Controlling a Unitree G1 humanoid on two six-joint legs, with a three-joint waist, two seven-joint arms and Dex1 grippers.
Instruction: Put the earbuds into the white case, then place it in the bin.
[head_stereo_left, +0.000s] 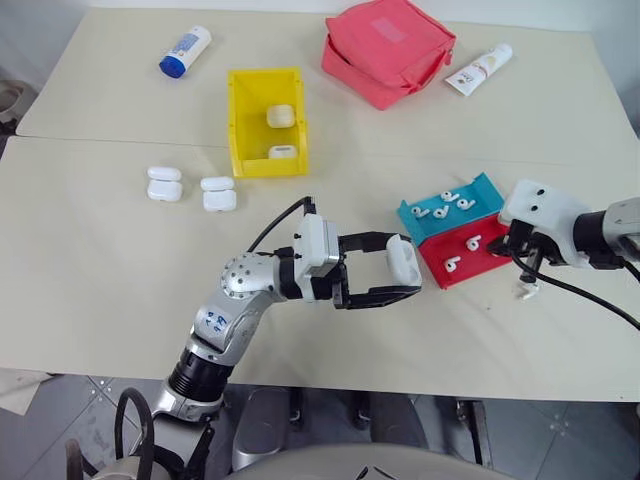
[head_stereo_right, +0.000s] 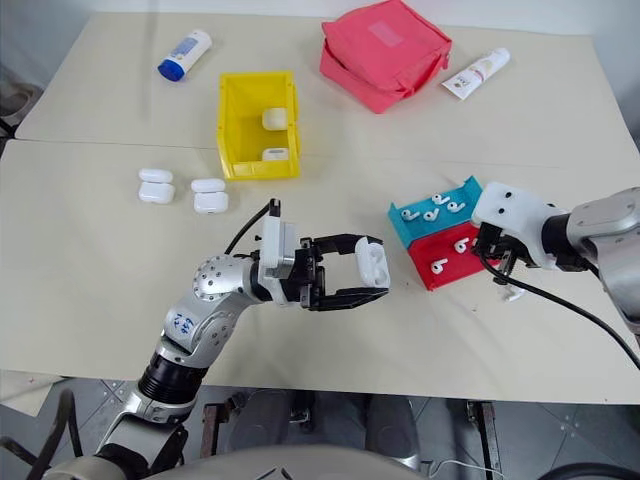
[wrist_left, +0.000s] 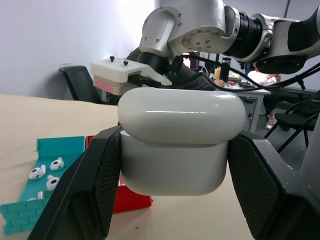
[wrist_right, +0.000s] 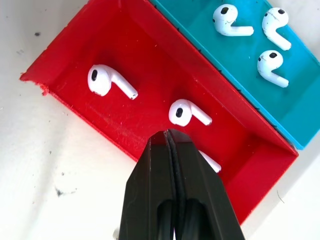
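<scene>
My left gripper (head_stereo_left: 408, 265) is shut on a white case (wrist_left: 175, 165), held above the table left of the trays; its lid stands open. The right gripper, its black fingers pressed together with nothing between them, is over the front edge of the red tray (wrist_right: 140, 45). Three earbuds lie in that tray: one at the left (wrist_right: 102, 80), a middle one (wrist_right: 182, 112), and a third (wrist_right: 211, 161) partly hidden behind the fingers. Several earbuds (head_stereo_left: 441, 212) rest in the teal tray (head_stereo_left: 480, 191). The yellow bin (head_stereo_left: 238, 125) holds two white cases (head_stereo_left: 281, 116).
Two more white cases, one left (head_stereo_left: 164, 186) and one right (head_stereo_left: 218, 196), sit left of the bin. A small white piece (head_stereo_left: 528, 290), seemingly an earbud, lies on the table by the right gripper. A pink bag (head_stereo_left: 385, 50), a tube (head_stereo_left: 480, 70) and a bottle (head_stereo_left: 186, 50) lie farther back.
</scene>
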